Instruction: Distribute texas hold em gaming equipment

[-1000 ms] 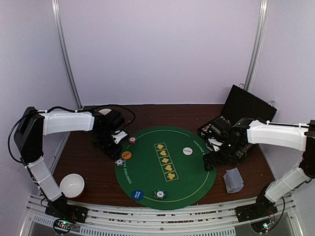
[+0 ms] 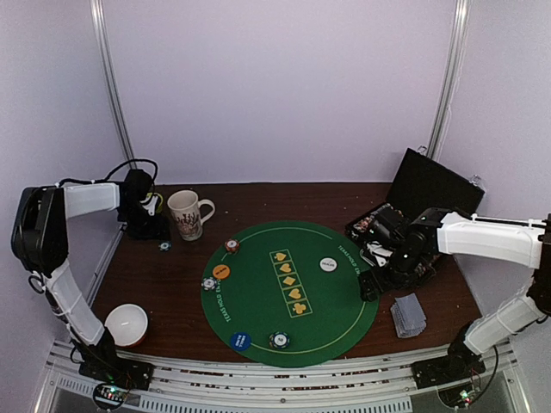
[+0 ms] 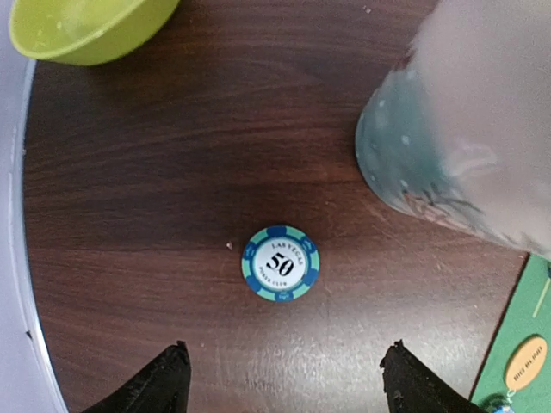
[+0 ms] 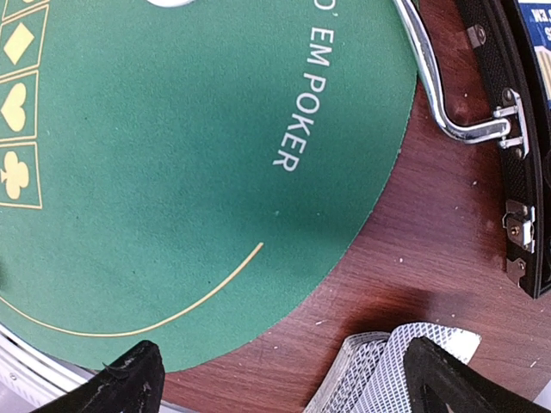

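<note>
A teal 50 chip (image 3: 280, 263) lies on the wood at left, below my open left gripper, with nothing between its fingers. On the green mat (image 2: 318, 301) are red chips (image 2: 232, 245), white-blue chips (image 2: 209, 283), dark chips (image 2: 279, 339), a white dealer button (image 2: 328, 264), an orange button (image 2: 221, 271) and a blue button (image 2: 241, 341). My right gripper is open over the mat's right edge, beside a pile of cards (image 2: 408, 315) and the open chip case (image 4: 525, 215).
A mug (image 2: 185, 215) stands right of my left gripper, a lime bowl (image 3: 95, 47) behind it. A white bowl (image 2: 126, 323) sits front left. The back middle of the table is clear.
My left gripper has moved left and back, from beside the mat's left edge to over the lone chip by the mug. The right arm has not visibly moved.
</note>
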